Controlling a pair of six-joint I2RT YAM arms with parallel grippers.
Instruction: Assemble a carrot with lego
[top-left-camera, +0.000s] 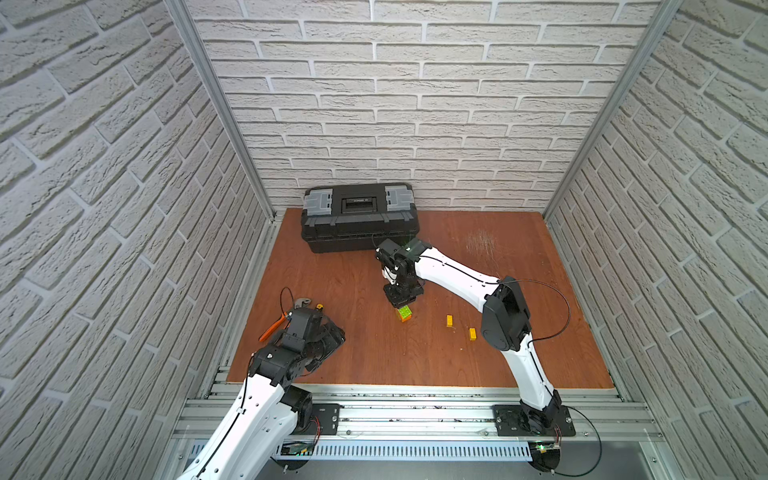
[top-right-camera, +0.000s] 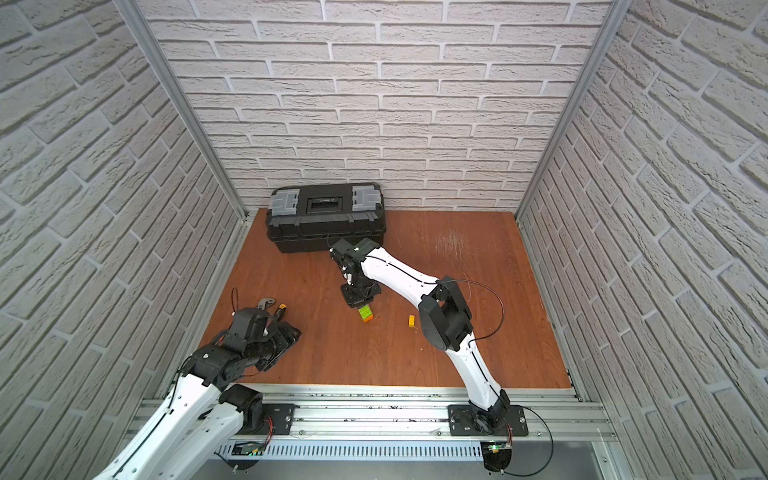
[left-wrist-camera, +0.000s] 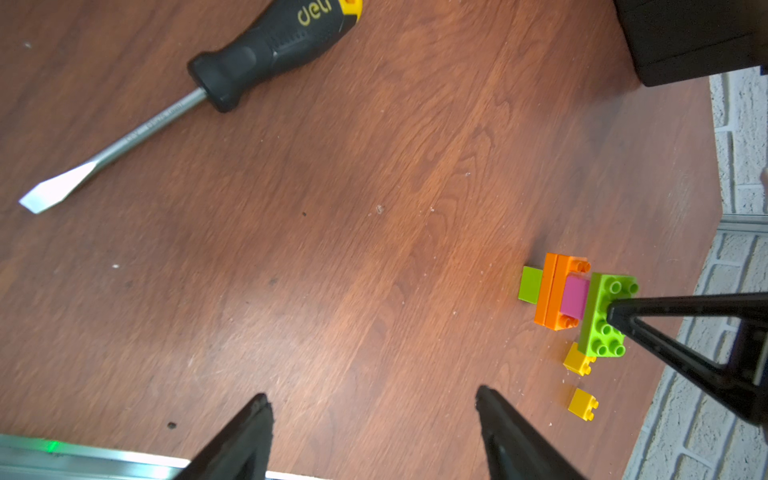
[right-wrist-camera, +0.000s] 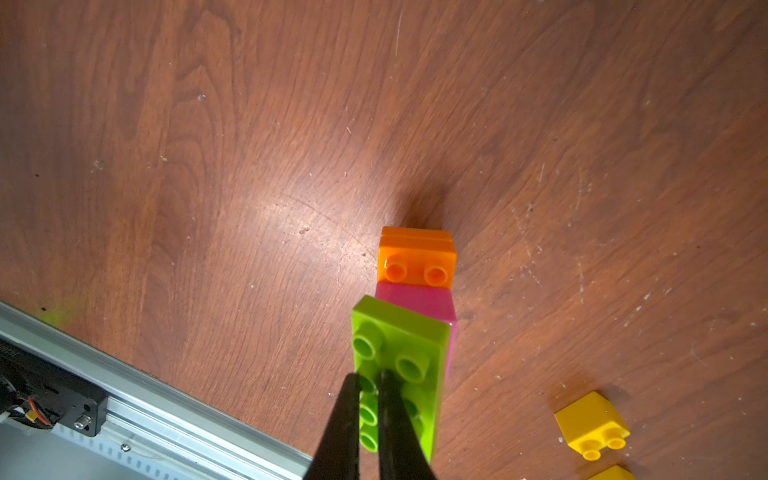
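My right gripper is shut at a lime green brick (right-wrist-camera: 404, 336), its fingertips on the studded face. Below or against that brick, in both wrist views, are a pink brick (right-wrist-camera: 416, 297) and orange bricks (right-wrist-camera: 416, 252); whether they are joined I cannot tell. A small green brick (left-wrist-camera: 529, 284) shows beside the orange ones in the left wrist view. Two yellow bricks (top-left-camera: 449, 321) (top-left-camera: 473, 333) lie to the right. My left gripper stands open over the table at the left, nothing between its fingers.
A screwdriver (left-wrist-camera: 272, 48) lies under my left gripper, with other tools at the table's left. A black toolbox (top-left-camera: 358, 220) stands at the back. The table's right part (top-left-camera: 544, 296) is largely clear.
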